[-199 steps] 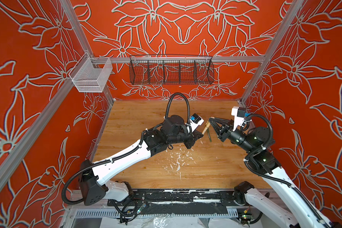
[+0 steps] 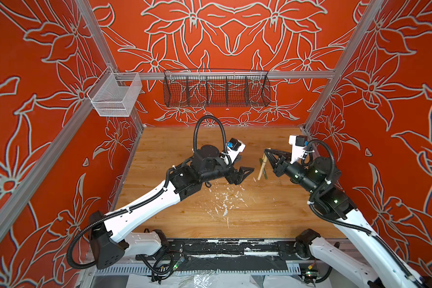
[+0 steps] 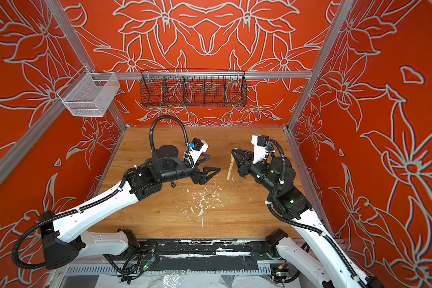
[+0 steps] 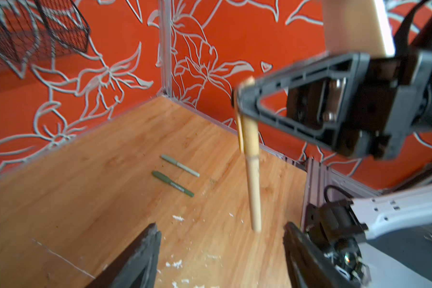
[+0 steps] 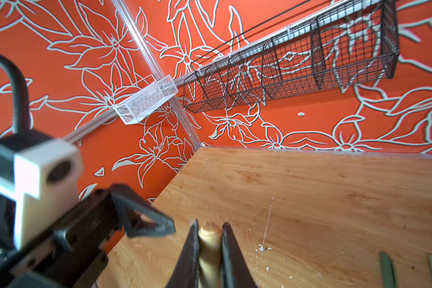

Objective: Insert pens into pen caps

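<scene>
My right gripper (image 2: 268, 152) is shut on a tan pen (image 4: 252, 192) near its top, holding it upright above the table with the lower part hanging free; a clip shows on its upper part. To its left, my left gripper (image 2: 244, 170) stands open and empty, its fingertips framing the lower edge of the left wrist view below and either side of that pen. On the table beyond lie a dark green pen (image 4: 172, 183) and a paler grey-green pen (image 4: 180, 165), roughly parallel.
The wooden table (image 3: 129, 144) is mostly clear, with white scuffs near the middle. A black wire basket (image 2: 216, 91) hangs on the back rail, a white basket (image 2: 115, 98) at the left.
Both arms have shifted since about a second ago: the right gripper with the tan pen moved slightly leftward, while the left gripper moved further left, away from the pen, in the top view.
</scene>
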